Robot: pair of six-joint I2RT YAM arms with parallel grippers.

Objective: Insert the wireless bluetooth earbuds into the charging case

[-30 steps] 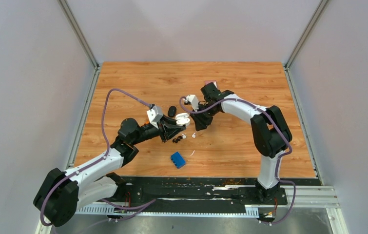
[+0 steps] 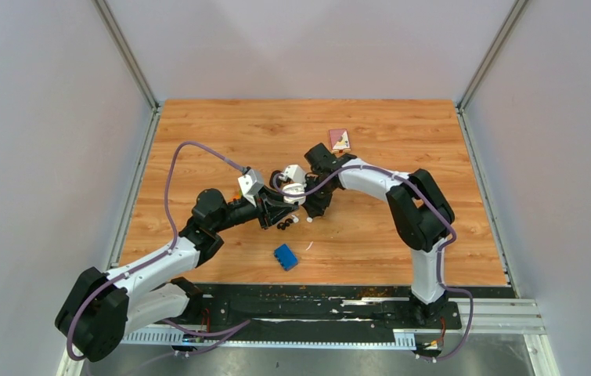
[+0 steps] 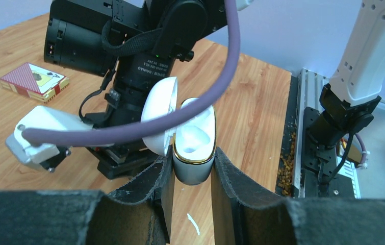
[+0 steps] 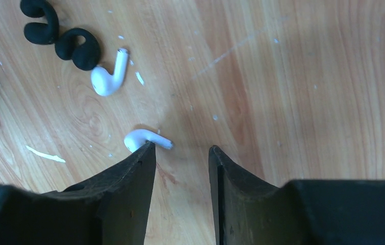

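Observation:
My left gripper is shut on the white charging case point(image 3: 195, 140), held upright with its lid open and the cavity facing up. My right gripper is part open, pointing down at the table, its fingertips just beside a white earbud point(image 4: 144, 139); I see nothing clearly between them. A second white earbud point(image 4: 109, 79) lies farther up in the right wrist view, near two black curled pieces point(image 4: 78, 48). In the top view the right arm's wrist partly hides the case.
A blue block point(image 2: 286, 257) lies toward the front of the table, a small card box point(image 2: 339, 140) at the back. The wooden table point(image 2: 401, 133) is clear at the sides. The two arms are close together at the centre.
My right arm has moved left and toward the front, bringing its gripper beside the held case. The left arm is nearly still.

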